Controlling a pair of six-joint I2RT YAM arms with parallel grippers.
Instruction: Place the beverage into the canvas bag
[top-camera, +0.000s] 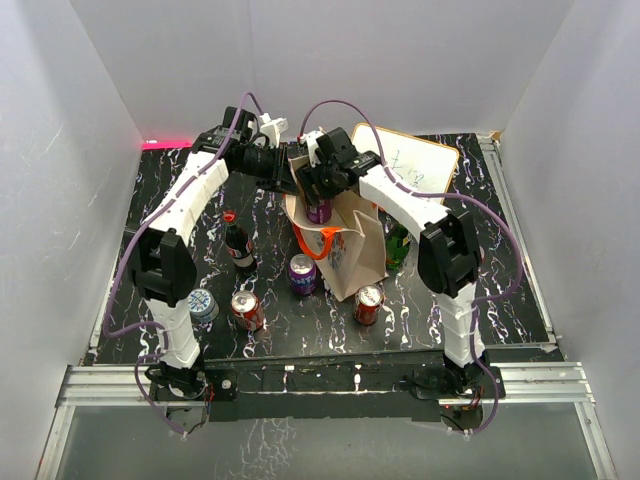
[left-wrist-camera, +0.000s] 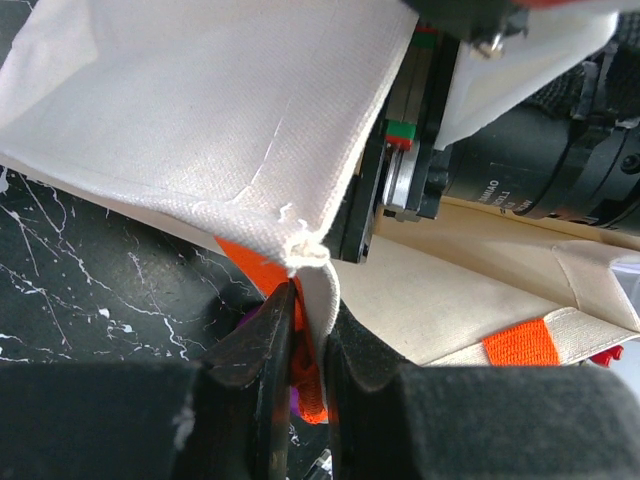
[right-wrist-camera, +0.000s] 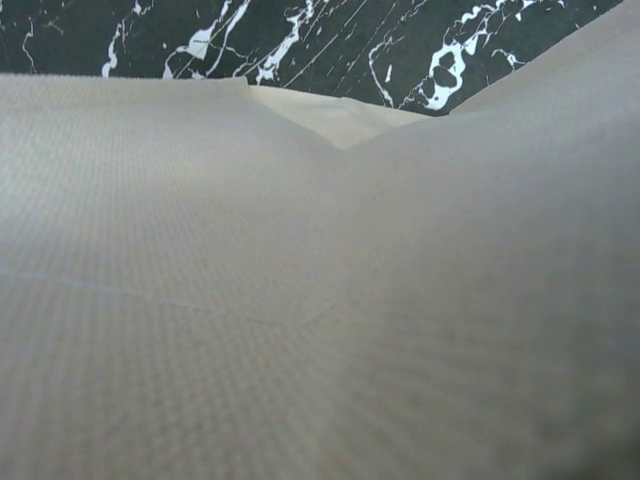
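Note:
The beige canvas bag (top-camera: 350, 260) with orange straps stands mid-table. My left gripper is shut on its rim and orange strap at the upper left edge. My right gripper (top-camera: 318, 185) reaches down inside the bag, at a purple can (top-camera: 319, 212); whether it is open or shut on the can is hidden. The right wrist view shows mostly close canvas (right-wrist-camera: 200, 200). A second purple can (top-camera: 302, 275) stands on the table before the bag.
A cola bottle (top-camera: 238, 245), red cans (top-camera: 247, 311) (top-camera: 367, 306), a pale can (top-camera: 201, 306) and a green bottle (top-camera: 398, 245) surround the bag. A white board (top-camera: 430, 170) lies behind.

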